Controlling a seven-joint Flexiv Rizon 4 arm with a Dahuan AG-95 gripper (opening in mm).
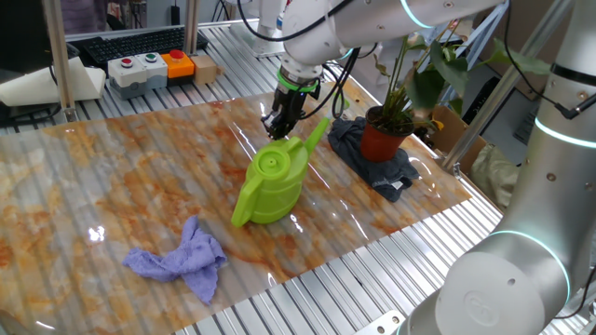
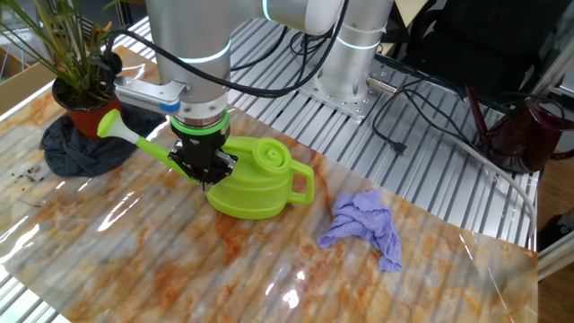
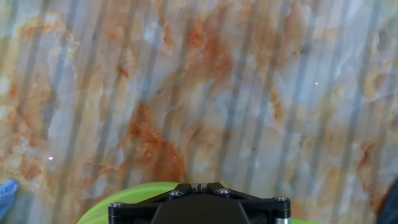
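A light green watering can (image 1: 272, 181) stands upright on the marbled sheet, its spout pointing towards the potted plant. My gripper (image 1: 276, 128) is low beside the can, at the spout side. In exterior view 2 the gripper (image 2: 208, 179) hides where the spout joins the body of the can (image 2: 253, 190); whether they touch cannot be made out. The wrist view shows the fingers of the gripper together at the bottom edge, with nothing visible between them. Part of the green can (image 3: 134, 194) shows behind them.
A potted plant (image 1: 380, 140) stands on a dark cloth (image 1: 396, 175) near the can's spout. A purple cloth (image 1: 182, 261) lies on the handle side. A control box (image 1: 140, 74) sits beyond the sheet, and a dark red kettle (image 2: 520, 135) is at the far right. Much of the sheet is bare.
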